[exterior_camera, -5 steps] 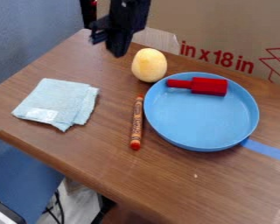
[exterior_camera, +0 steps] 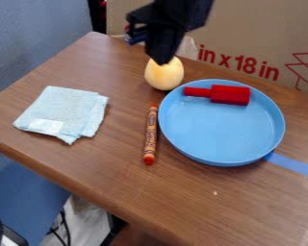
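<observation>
My dark gripper [exterior_camera: 164, 38] hangs blurred at the top centre, above a pale yellow rounded object [exterior_camera: 165, 75]; whether its fingers are open or shut is unclear. A blue plate [exterior_camera: 221, 130] holds a red object [exterior_camera: 227, 94] with a narrow handle. An orange-red marker-like stick [exterior_camera: 150, 135] lies left of the plate, and a folded light blue cloth [exterior_camera: 61, 113] lies at the left.
The wooden table [exterior_camera: 131, 192] is clear at the front and back left. A cardboard box [exterior_camera: 266, 43] stands behind. A blue tape strip [exterior_camera: 295, 165] lies at the right.
My gripper has moved right from the back left to above the yellow object and looks larger now. The objects on the table have not visibly moved.
</observation>
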